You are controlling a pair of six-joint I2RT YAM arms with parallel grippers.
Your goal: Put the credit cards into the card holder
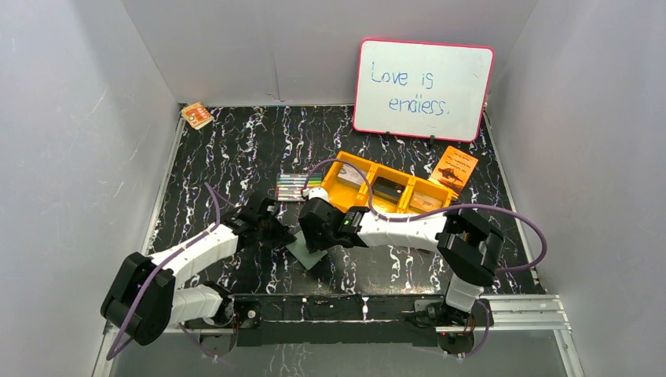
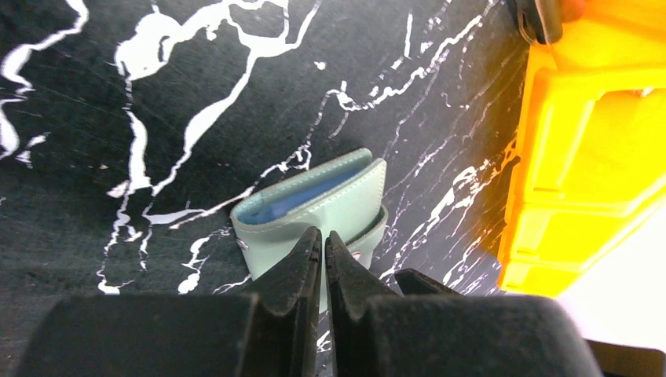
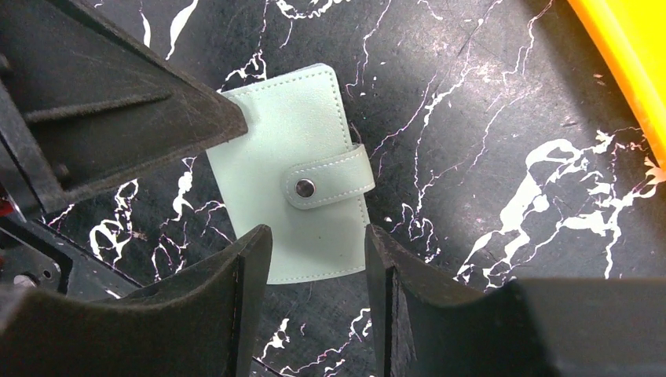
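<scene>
The pale green card holder (image 3: pixel 271 169) lies on the dark marbled table, its snap strap fastened in the right wrist view. From the left wrist view the holder's (image 2: pixel 330 204) top edge gapes a little, showing a bluish inside. My left gripper is shut over its near side, with nothing visible between the fingertips; in the right wrist view a left finger (image 3: pixel 181 118) overlaps the holder's upper left corner. Across the holder's lower edge, my right gripper stands part open, nothing held. Cards (image 1: pixel 350 175) seem to sit in the yellow organizer (image 1: pixel 334 194).
Behind the grippers lie several colored pens (image 1: pixel 290 187). An orange book (image 1: pixel 454 169) is by the organizer, and a whiteboard (image 1: pixel 424 88) stands at the back. The table's far middle is free, and its left is too except for an orange packet in the far corner.
</scene>
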